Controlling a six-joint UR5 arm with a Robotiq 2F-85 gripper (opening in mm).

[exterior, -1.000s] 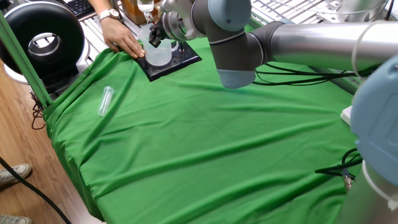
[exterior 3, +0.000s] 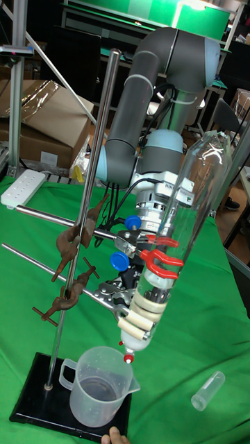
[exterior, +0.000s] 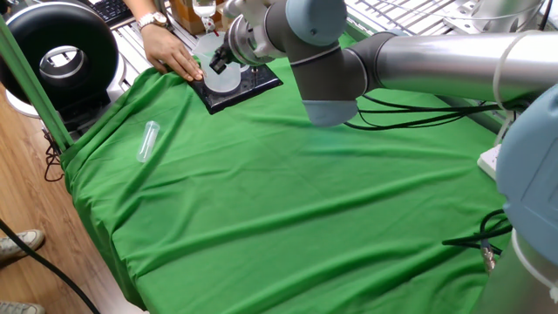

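Observation:
In exterior view 3 a tall glass funnel [exterior 3: 194,177] leans in red-tipped clamps [exterior 3: 161,260] on a metal stand [exterior 3: 90,192]. Its white lower outlet with a red tip [exterior 3: 128,358] is above a clear plastic beaker with a handle [exterior 3: 100,381]. That beaker stands on the black stand base [exterior 3: 33,396]. My gripper [exterior: 221,64] is close to the stand, overlapping the beaker [exterior: 225,82] in exterior view 1. Behind the glass and clamps in exterior view 3, its dark fingers are largely hidden. Whether they are open, or touch the clamp or valve, is unclear.
A person's hand [exterior: 170,54] rests at the edge of the black base. An empty clear tube [exterior: 148,141] lies on the green cloth [exterior: 288,201], which is otherwise mostly bare. Black cables [exterior: 418,118] hang below the arm. A white power strip [exterior 3: 23,189] lies behind.
Over the last second my gripper has moved lower in exterior view 1, and its wrist looks slightly turned. Since about a second ago it has shifted only a little. The beaker, base and tube stay put.

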